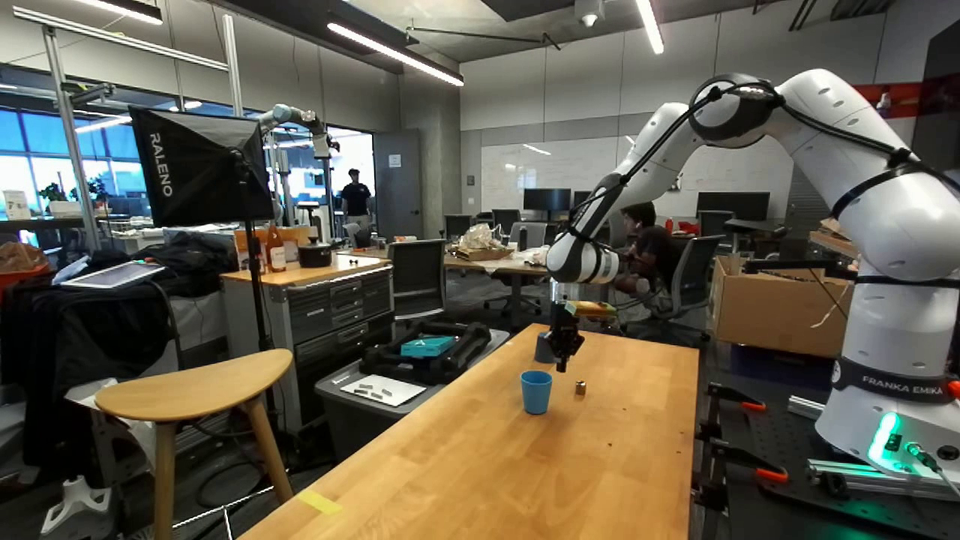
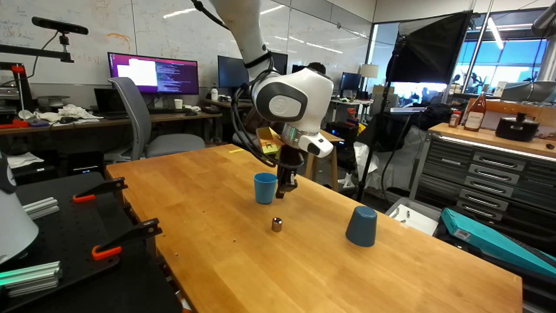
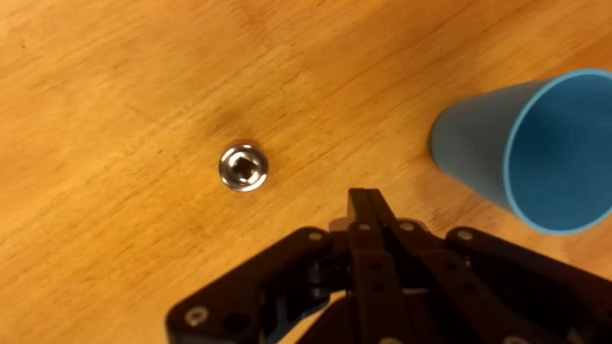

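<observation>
A small shiny metal socket (image 3: pixel 243 167) stands upright on the table, its square hole facing up in the wrist view. To its side is an upright light blue cup (image 2: pixel 264 188), its inside looking empty in the wrist view (image 3: pixel 565 155). My gripper is shut, with nothing showing between its fingers. It hangs above the table between the socket and the blue cup, touching neither as far as I can see. In exterior view 2 the gripper (image 2: pixel 281 196) appears just beside the blue cup. A darker blue cup (image 2: pixel 362 226) sits upside down, apart from the other two.
The wooden table (image 1: pixel 504 468) is bare over most of its surface. Clamps with red-orange tips (image 2: pixel 107 252) line one edge. A grey bin holding black and teal items (image 1: pixel 427 346) stands close by the opposite edge.
</observation>
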